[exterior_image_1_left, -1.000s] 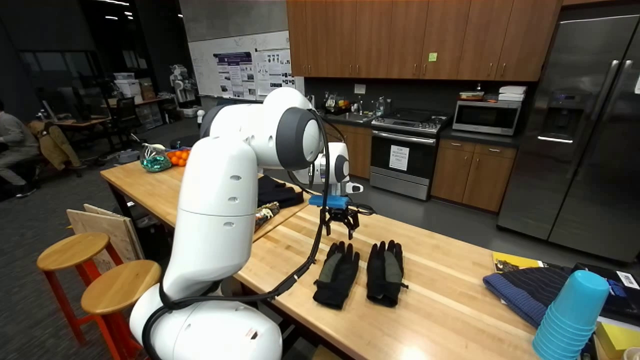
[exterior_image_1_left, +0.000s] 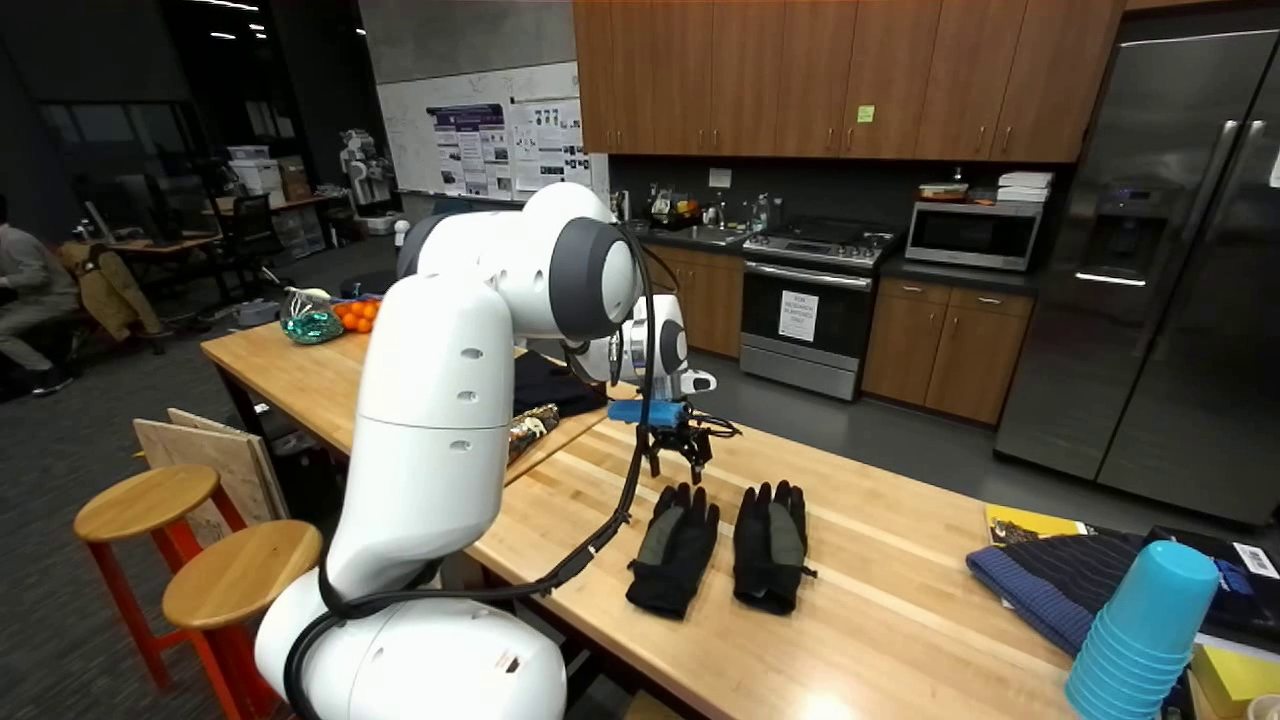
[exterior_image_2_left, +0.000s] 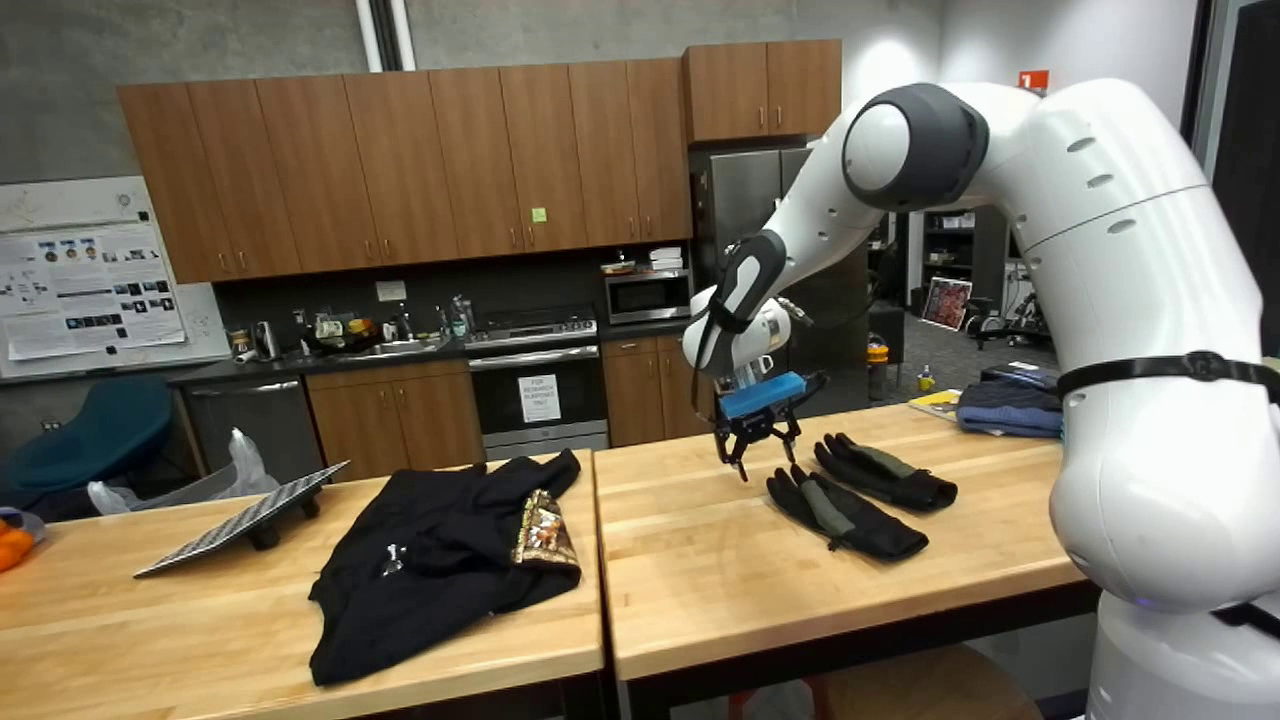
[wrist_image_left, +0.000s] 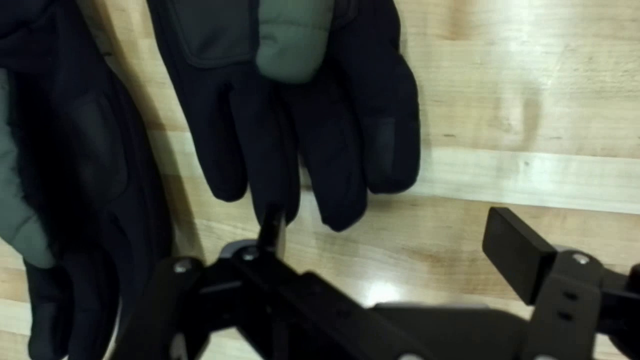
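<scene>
Two black gloves with grey-green thumbs lie side by side on the wooden table (exterior_image_1_left: 912, 576). In exterior view 1 they are the left glove (exterior_image_1_left: 678, 558) and the right glove (exterior_image_1_left: 768, 552), fingers pointing away from that camera. My gripper (exterior_image_1_left: 677, 476) hangs just beyond the left glove's fingertips, open and empty. The wrist view shows that same glove (wrist_image_left: 336, 138) upper middle, its fingers reaching toward the gripper; one fingertip of it lies close to the left finger finger in the picture. At the left edge the other glove (wrist_image_left: 78, 150) is partly cut off.
A black garment (exterior_image_2_left: 450, 564) with a patterned packet (exterior_image_2_left: 546, 528) lies on the adjoining table. Stacked blue cups (exterior_image_1_left: 1146, 624) and a folded dark knit (exterior_image_1_left: 1056, 576) occupy the near right end in exterior view 1. Bare wood lies between the gloves and the knit.
In exterior view 1 my gripper has shifted a little to the left and slightly lower. Both gloves lie where they were.
</scene>
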